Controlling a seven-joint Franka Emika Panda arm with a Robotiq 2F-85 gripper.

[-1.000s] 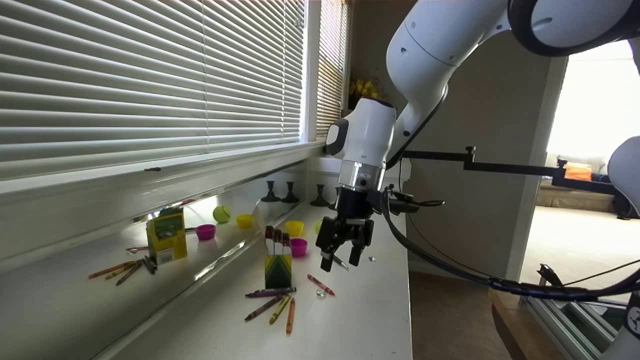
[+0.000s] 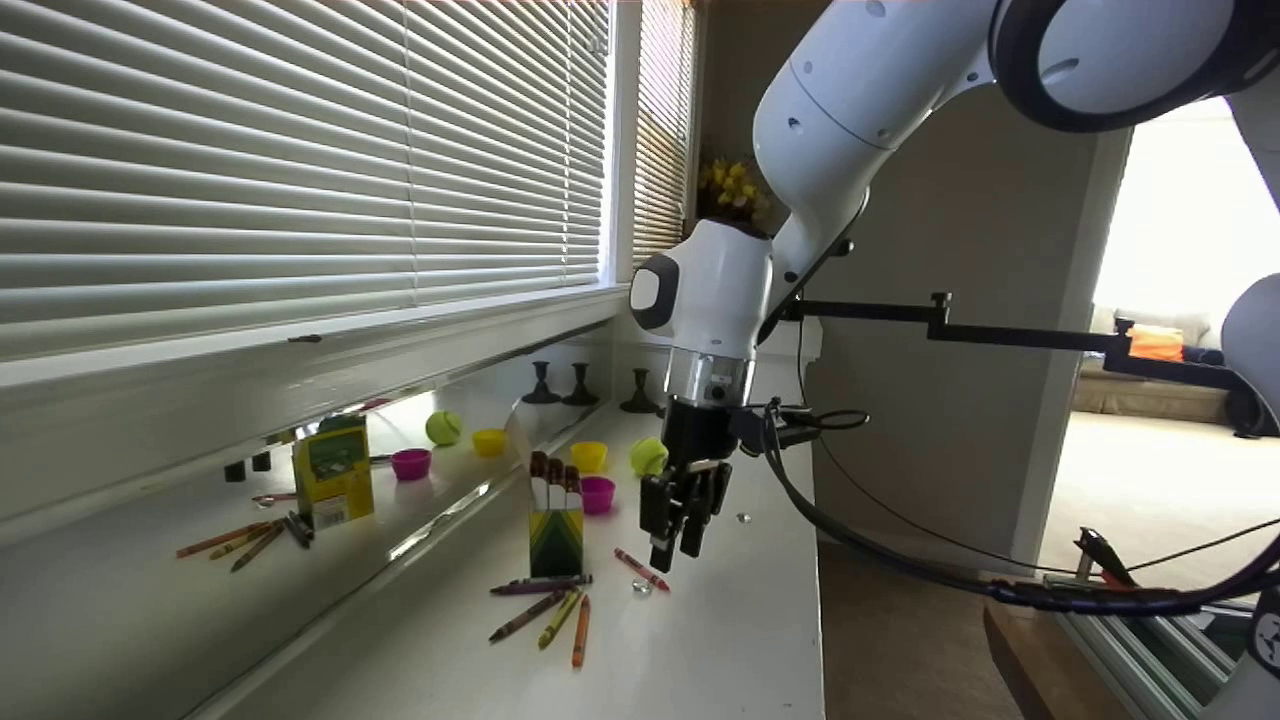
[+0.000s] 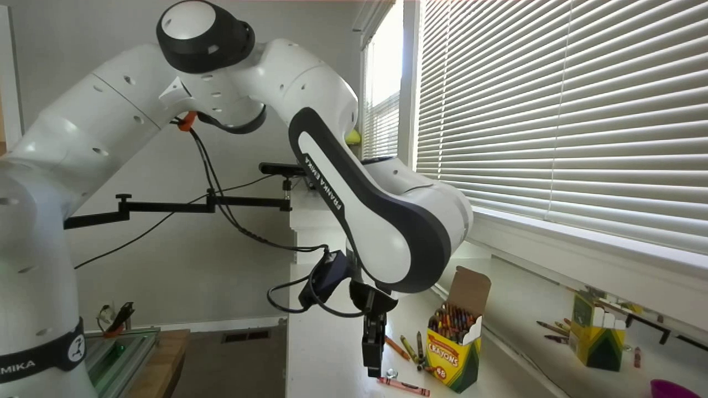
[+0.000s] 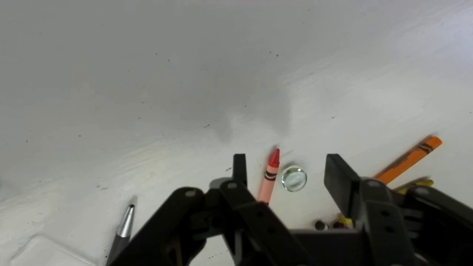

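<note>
A red crayon (image 2: 642, 570) lies flat on the white surface, with a clear glass gem (image 4: 294, 178) close beside its tip end. My gripper (image 2: 677, 557) points down just past them, its fingers part open. In the wrist view, the crayon (image 4: 268, 181) and the gem appear in the gap of the gripper, but below it; neither is held. The second exterior view has the gripper (image 3: 373, 375) near the red crayon's (image 3: 405, 387) end. An upright crayon box (image 3: 458, 345) full of crayons has its lid up.
Several loose crayons, among them an orange one (image 2: 581, 632) and a purple one (image 2: 540, 586), lie before the box. Pink (image 2: 596, 494) and yellow cups (image 2: 588, 456) and a tennis ball (image 2: 648, 456) stand behind. A pen (image 4: 125, 228) lies nearby. The surface's right side is mostly clear.
My gripper has moved lower and slightly left, nearer the red crayon, and its fingers have drawn closer together. The crayons and box have stayed put.
</note>
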